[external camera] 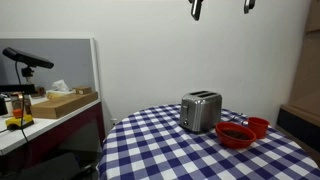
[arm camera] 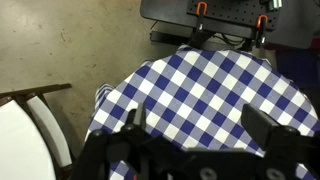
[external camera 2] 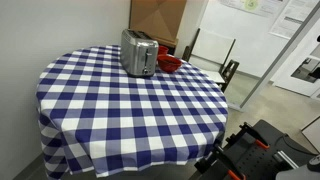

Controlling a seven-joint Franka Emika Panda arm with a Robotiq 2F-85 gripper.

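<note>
High over the checkered table, my gripper (external camera: 221,7) enters the top of exterior view 1. Its two dark fingers (external camera: 196,9) are spread wide, with only wall behind the gap. In the wrist view the gripper points toward the blue-and-white checkered cloth (arm camera: 190,90), and nothing lies between its fingers. A silver two-slot toaster (external camera: 200,112) stands upright on the cloth, well below the gripper. Beside it sits a red bowl (external camera: 235,138) with something dark inside. Another red container (external camera: 258,127) is just behind the bowl. Neither toaster nor bowl can be made out in the wrist view.
In exterior view 2 the toaster (external camera 2: 138,54) and red bowl (external camera 2: 168,64) are at the table's far end, leaving most of the cloth (external camera 2: 130,110) bare. A chair (external camera 2: 212,50) stands beyond. Boxes (external camera: 65,104) rest on a side table at left.
</note>
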